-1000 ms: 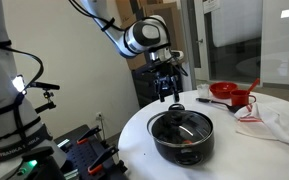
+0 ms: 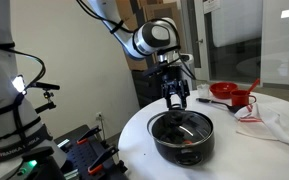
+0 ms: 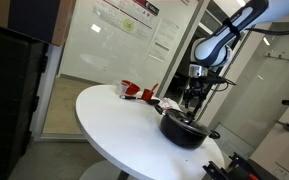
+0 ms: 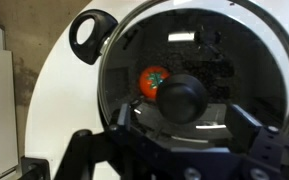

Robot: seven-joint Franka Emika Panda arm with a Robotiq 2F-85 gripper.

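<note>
A black pot (image 2: 184, 150) stands on the white round table, covered by a glass lid (image 4: 246, 60) with a dark round knob (image 4: 182, 97). Through the glass a red tomato-like item with a green top (image 4: 152, 80) shows inside the pot. My gripper is over the lid, its fingers (image 4: 122, 118) wide apart on either side of the knob in the wrist view. From the side, the gripper (image 2: 175, 103) appears just above the lid's centre; whether it touches the knob cannot be told.
Behind the pot are a red bowl (image 2: 223, 90), a red cup (image 2: 241, 99) and a dark utensil. A white cloth (image 2: 266, 122) lies to the right of the pot in exterior view 1. Much of the table (image 3: 119, 125) is bare.
Over the last second my gripper has shifted slightly right and down in exterior view 1, closer to the lid. Pot and lid have stayed put.
</note>
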